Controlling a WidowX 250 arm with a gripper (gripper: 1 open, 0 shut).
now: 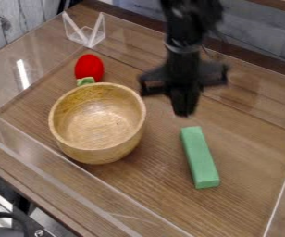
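Observation:
My gripper (pixel 182 83) is in the upper middle, raised above the table and blurred; its fingertips are indistinct. A green block (pixel 200 157) lies on the wooden table (pixel 263 185) below and a little right of the gripper, apart from it. A tan bowl (pixel 95 125) sits to the left. A red object (pixel 90 68) with a green part lies behind the bowl.
A clear, wire-like item (pixel 86 32) stands at the back left. The table is clear to the right of the green block and in front of it. Dark cables show at the lower left corner.

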